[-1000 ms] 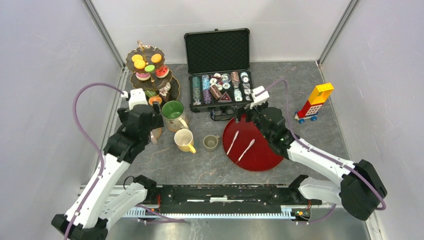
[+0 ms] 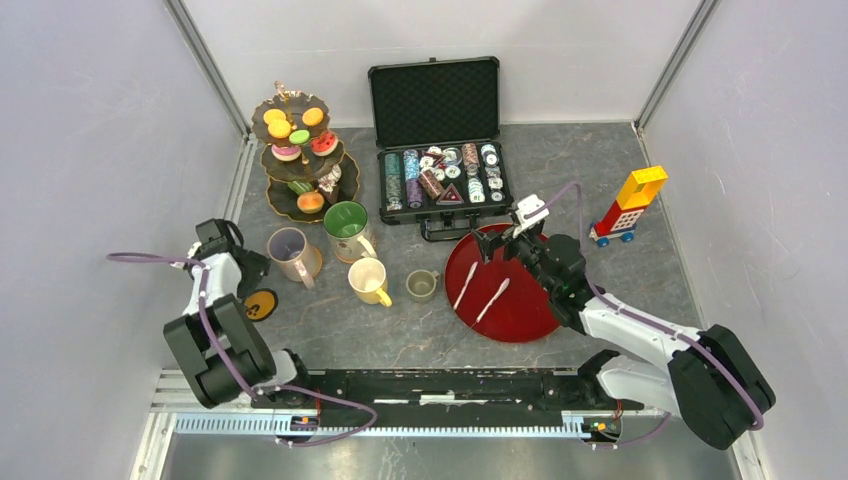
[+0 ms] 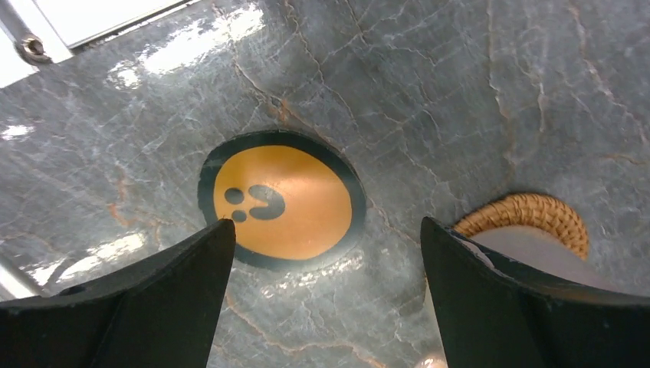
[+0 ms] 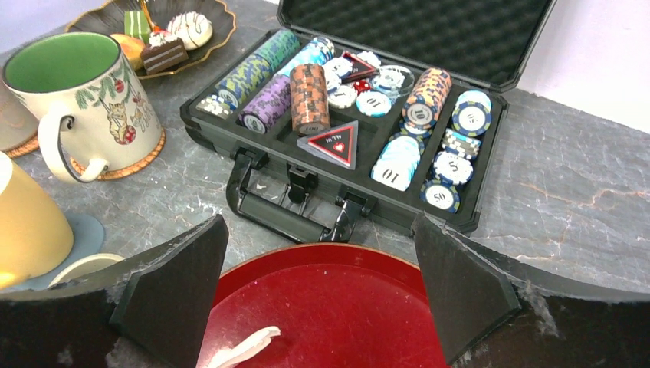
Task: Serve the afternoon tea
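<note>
A round orange coaster with a dark rim lies flat on the table at the left, bare. Above it, my left gripper stands part open, nothing between its fingers. My right gripper is open and empty, over the back edge of the red round tray, which carries two small pale utensils. Between the arms stand a lilac-lined mug, a green-lined mug, a yellow-handled mug and a small grey-green cup. A tiered stand of toy sweets is at the back left.
An open black case of poker chips stands behind the tray, its handle close to the tray's edge. At the right is a toy block tower. Free table lies at the front middle and back right.
My left arm has moved from over the lilac-lined mug to the left, over the orange coaster. The right arm has shifted only slightly; the cups stay in place.
</note>
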